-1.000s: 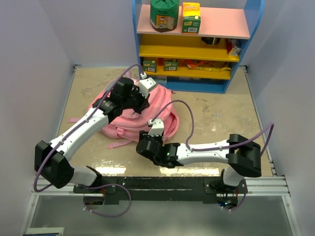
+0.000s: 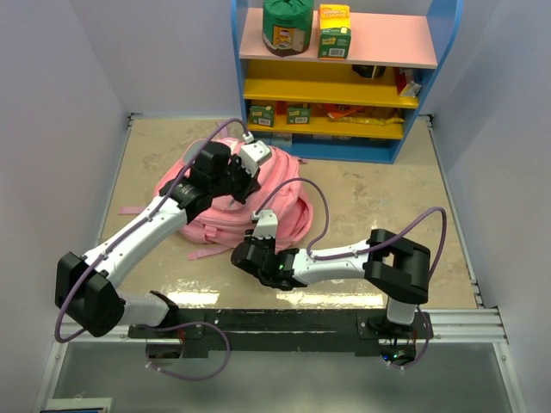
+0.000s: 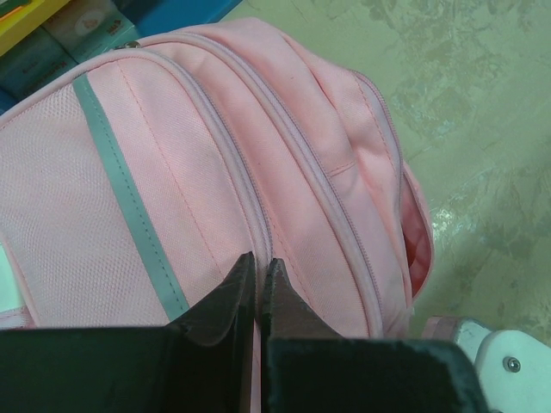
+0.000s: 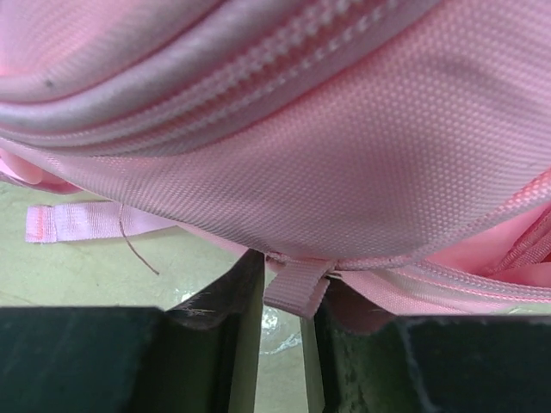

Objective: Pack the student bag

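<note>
A pink student bag [image 2: 288, 176] lies on the floor beneath both arms. My left gripper is shut on the bag's zipper edge [image 3: 231, 142], a raised pink seam running up through its fingertips. At the bag's near side is my right gripper, its fingers parted around a small pink fabric tab [image 4: 300, 286] that sticks out from a seam. A gap shows between the right fingers, and whether they press on the tab is unclear. In the top view the left fingertips are hidden by the arm.
The blue shelf [image 2: 344, 149] with yellow boards stands behind the bag, holding several boxes and a green container [image 2: 287, 26]. A loose pink strap [image 4: 95, 221] rests on the floor [image 2: 379, 198], which is bare to the bag's right.
My right arm has moved slightly to the left, its elbow swinging left and up as the gripper came closer to the bag's near side. The left arm shifted very little.
</note>
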